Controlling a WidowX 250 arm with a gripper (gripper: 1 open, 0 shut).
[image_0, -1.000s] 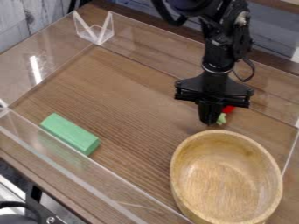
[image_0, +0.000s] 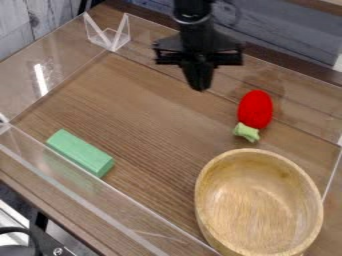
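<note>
My black gripper (image_0: 198, 58) hangs over the upper middle of the wooden table, above and left of a red oval object (image_0: 255, 108); whether its fingers are open or shut is unclear. A small pale green piece (image_0: 246, 131) sits at the red object's lower edge. A large beige bowl (image_0: 258, 240) fills the lower right. A green block (image_0: 79, 153) lies at the lower left.
A clear plastic corner piece stands at the back left. The middle of the table (image_0: 127, 120) is bare. A raised edge runs along the back right.
My gripper has risen away from beside the bowl toward the back and slightly left, uncovering the red object and the pale green piece.
</note>
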